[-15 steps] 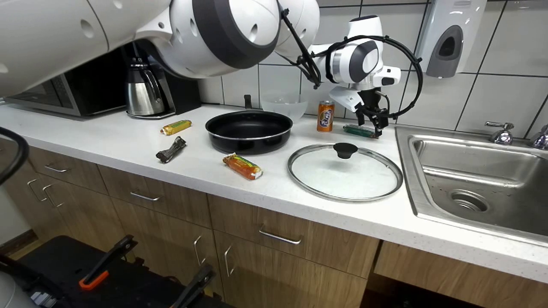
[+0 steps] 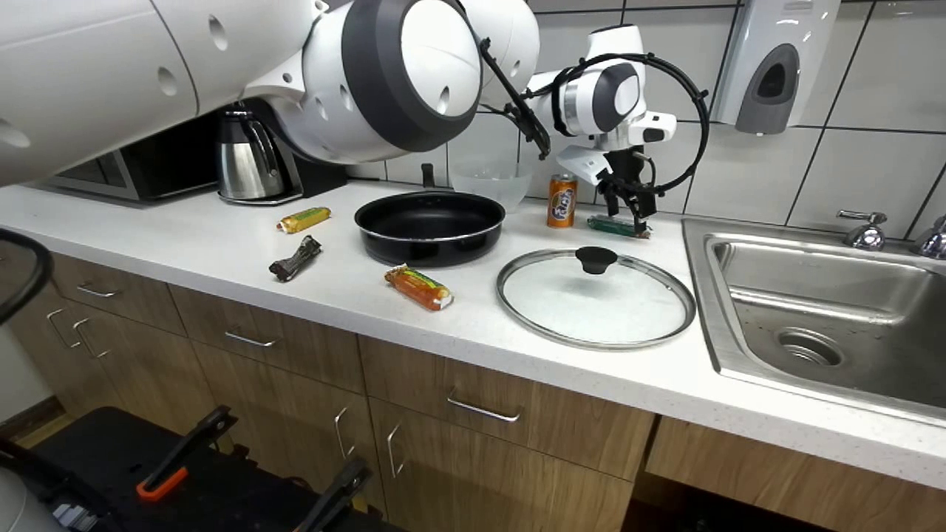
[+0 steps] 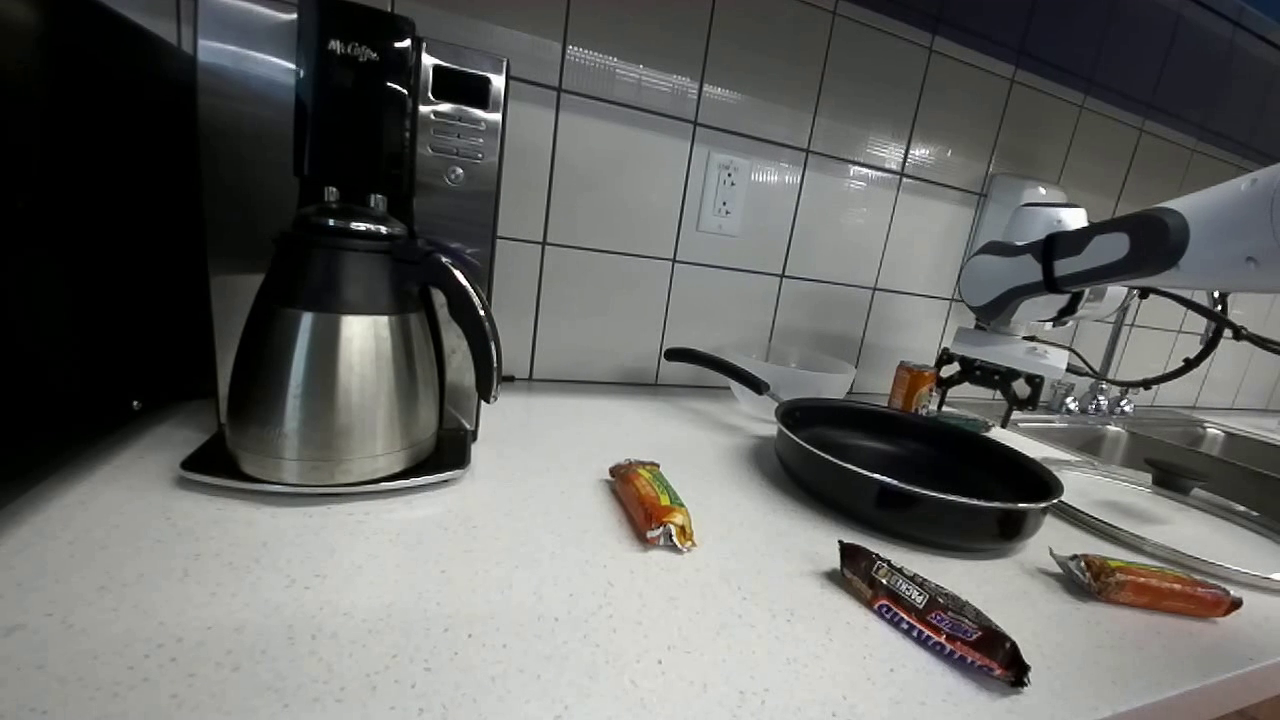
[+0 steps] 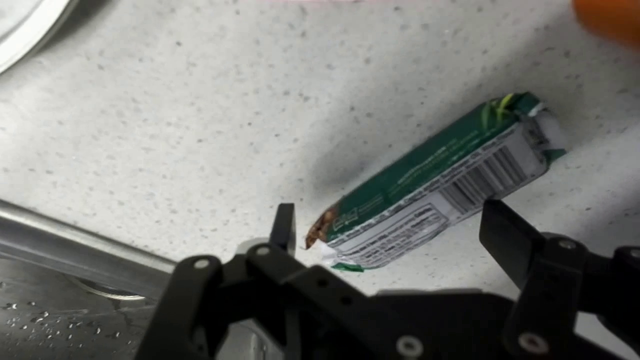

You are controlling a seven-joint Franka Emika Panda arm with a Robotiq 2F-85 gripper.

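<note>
On the counter by the sink lies a green-wrapped bar (image 4: 432, 186), its white barcode side partly up in the wrist view. My gripper is open above it, with one finger near the bar's brown-printed end and the other beyond its barcode side. Nothing is clasped, and the bar appears to rest on the counter. In exterior view 1 the gripper (image 2: 625, 217) stands at the green bar (image 2: 616, 226), hiding part of it. From the other side, exterior view 2 shows the gripper (image 3: 990, 402) spread apart behind the pan.
An orange soda can (image 2: 561, 200) stands left of the gripper, near a clear bowl (image 2: 492, 182). The glass lid (image 2: 594, 310), black pan (image 2: 430, 226) and sink (image 2: 709, 292) are close by. Farther left lie a dark bar (image 3: 936, 612), two orange-yellow bars and a coffee maker (image 3: 336, 360).
My arm and gripper have shifted a little to the left in exterior view 1. The green bar and the other counter objects look unmoved.
</note>
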